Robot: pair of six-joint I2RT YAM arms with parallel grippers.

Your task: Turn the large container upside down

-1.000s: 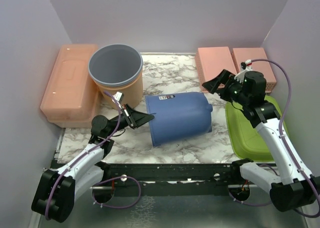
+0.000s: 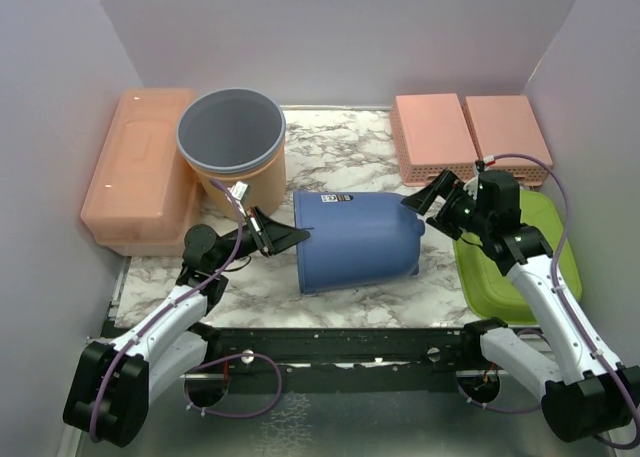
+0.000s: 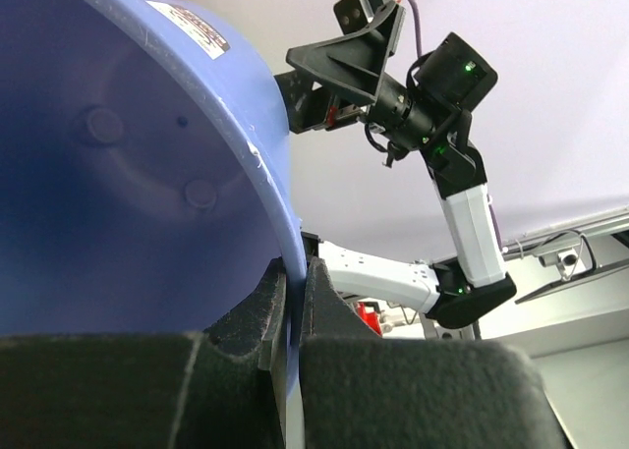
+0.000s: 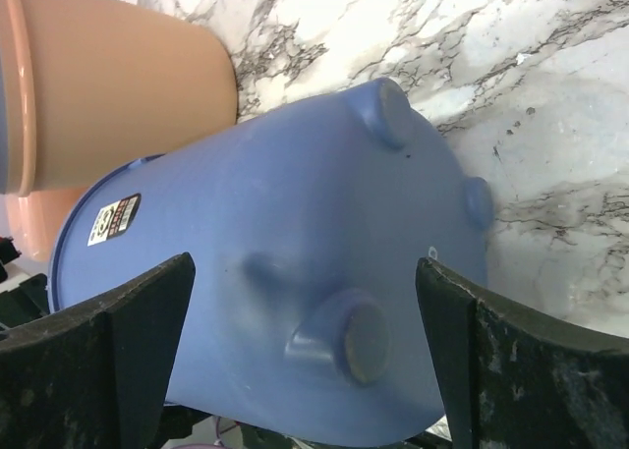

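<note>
The large blue container lies on its side, rim toward the left and footed base toward the right. My left gripper is shut on the container's rim; in the left wrist view the rim runs down between its fingers. My right gripper is open above the base end. In the right wrist view the container's body and the round feet on its base show below the open fingers, with nothing held between them.
An orange bucket with grey interior stands behind left, beside a pink lidded box. Pink baskets sit at the back right, a green tray at the right. Bare marble shows behind the container.
My right arm has come down and shifted toward the camera, over the container's base end. The container has shifted slightly, its base end toward the camera. The left arm is nearly still.
</note>
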